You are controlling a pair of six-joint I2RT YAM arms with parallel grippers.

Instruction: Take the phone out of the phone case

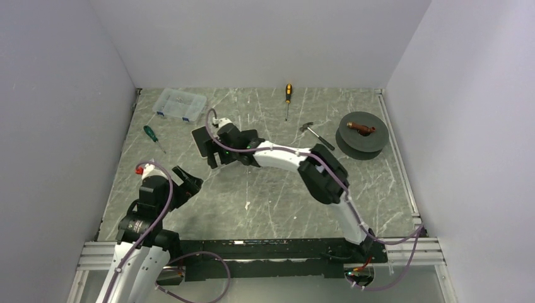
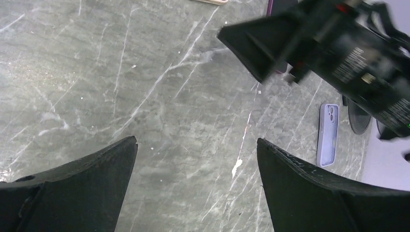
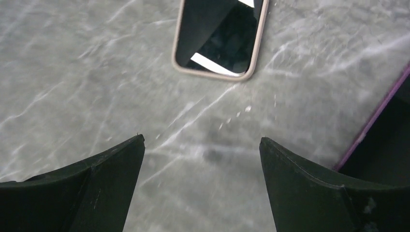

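Note:
The phone with a pale beige rim (image 3: 217,41) lies face up at the left of the table; in the top view my right gripper (image 1: 219,158) covers part of it. A second dark phone, purple-edged (image 3: 387,140), lies to its right, mostly hidden under my right arm from above. An empty lavender phone case (image 2: 328,135) shows in the left wrist view, farther right. My right gripper is open over bare table near the beige-rimmed phone's end, nothing between its fingers. Over the front left of the table, my left gripper (image 1: 190,181) is open and empty.
A clear plastic box (image 1: 180,105) and a green screwdriver (image 1: 150,132) are at the back left. A yellow screwdriver (image 1: 288,95), a hammer (image 1: 318,136) and a dark round stand (image 1: 363,142) lie farther right. The front middle is bare.

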